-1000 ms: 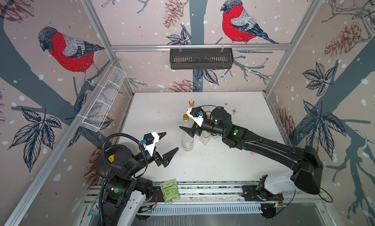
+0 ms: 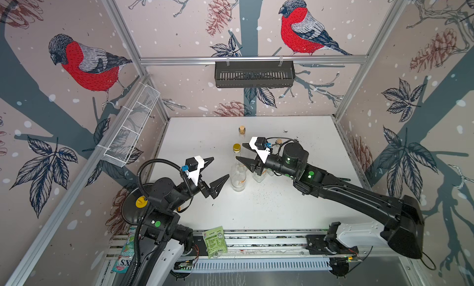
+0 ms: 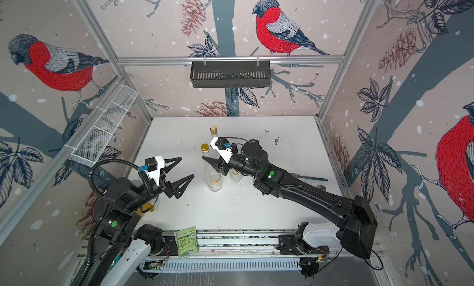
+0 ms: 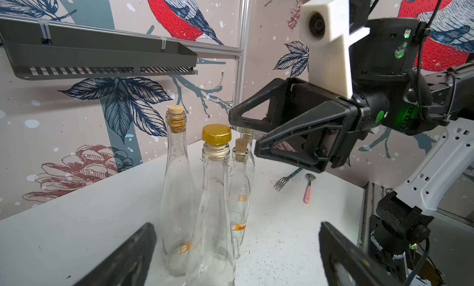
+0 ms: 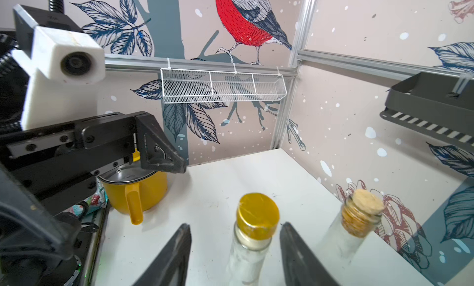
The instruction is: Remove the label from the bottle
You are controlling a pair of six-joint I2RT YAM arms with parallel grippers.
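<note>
Several clear glass bottles stand mid-table: a front one with a yellow cap (image 4: 216, 134), a tall corked one (image 4: 176, 197) and others behind, some bearing small orange labels (image 4: 238, 226). My right gripper is part open beside the yellow-capped bottle's neck, the cap (image 5: 256, 214) between its blurred fingers in its wrist view, with no grip visible. My left gripper (image 3: 185, 167) stands open to the left of that bottle, nothing between its fingers.
A yellow pot (image 5: 143, 189) sits at the left edge. A fork (image 4: 284, 182) and pink spoon (image 4: 307, 189) lie on the right. A dark rack (image 2: 254, 73) hangs on the back wall; a white mesh basket (image 2: 126, 128) hangs left.
My right arm has moved right and toward the front, its gripper now a little right of where it was. My left gripper has shifted slightly right and up in the view.
</note>
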